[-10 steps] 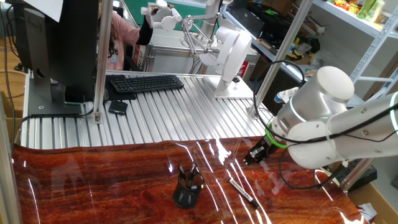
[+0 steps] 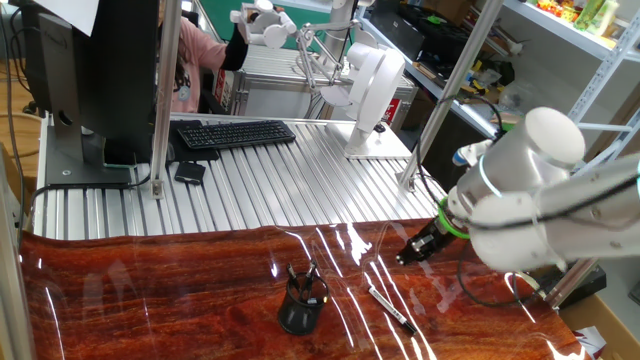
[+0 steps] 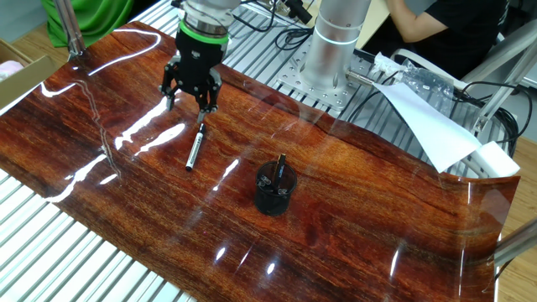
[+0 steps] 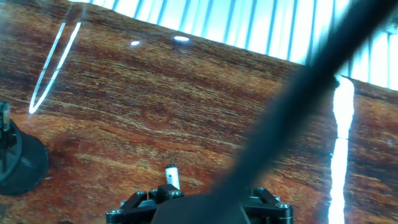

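Observation:
A white marker with dark ends (image 3: pixel 195 149) lies on the wood-patterned mat, its far end close to one fingertip in exterior view 2. My gripper (image 3: pixel 187 105) hangs above the mat there, fingers spread apart and empty. From the other side, the gripper (image 2: pixel 401 260) appears up and to the right of the marker (image 2: pixel 392 310). A black pen cup (image 3: pixel 275 195) stands upright with pens in it, apart from the marker. In the wrist view, only part of the marker (image 4: pixel 173 177) shows beyond the open gripper; the cup (image 4: pixel 28 165) is at the left edge.
A blurred dark cable (image 4: pixel 292 106) crosses the wrist view and hides part of the gripper. The glossy mat (image 3: pixel 352 218) is mostly bare around the cup. White paper (image 3: pixel 428 126) lies by its far right edge. A keyboard (image 2: pixel 235 134) and a monitor (image 2: pixel 105 80) stand beyond it.
In exterior view 1 the arm and gripper have shifted slightly to the right, and the arm's cable has swung. The marker and cup have stayed put.

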